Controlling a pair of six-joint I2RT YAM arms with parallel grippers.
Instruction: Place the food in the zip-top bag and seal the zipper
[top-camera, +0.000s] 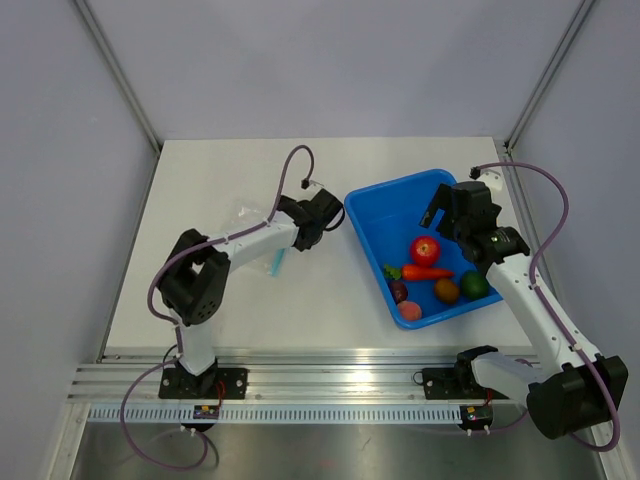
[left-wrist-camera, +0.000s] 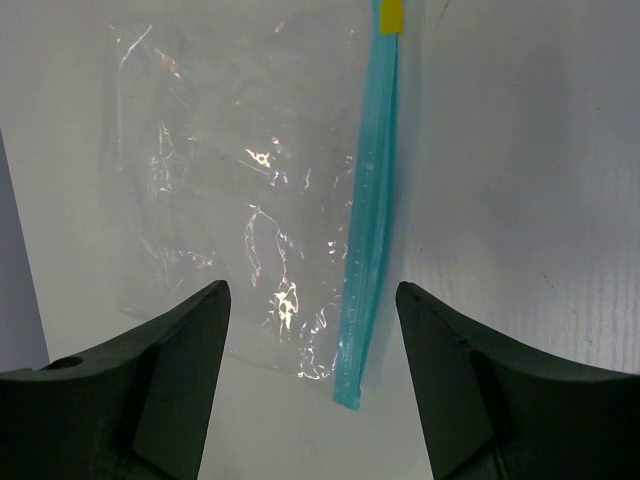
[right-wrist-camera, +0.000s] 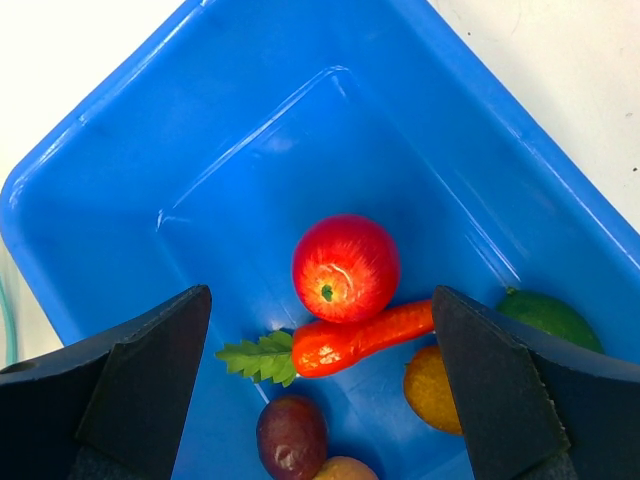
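A clear zip bag (top-camera: 248, 212) (left-wrist-camera: 230, 150) lies flat on the table, empty, its teal zip strip (left-wrist-camera: 368, 200) along one side and a yellow slider (left-wrist-camera: 391, 16) on the strip. My left gripper is over the table near the strip; its fingers stand apart with nothing between them. Food rests in the blue tray: a red round fruit (top-camera: 425, 250), an orange-red carrot (top-camera: 425, 272), a dark purple piece (right-wrist-camera: 291, 437), a brown one (top-camera: 447, 290), a green one (top-camera: 474, 285) and a pinkish one (top-camera: 410, 310). Above the tray, my right gripper hangs open and empty.
The blue tray (top-camera: 362, 228) takes up the right side of the white table (top-camera: 320, 310), its raised walls around the food. Bare tabletop lies in front of the bag and between bag and tray. In the top view the left arm partly covers the bag.
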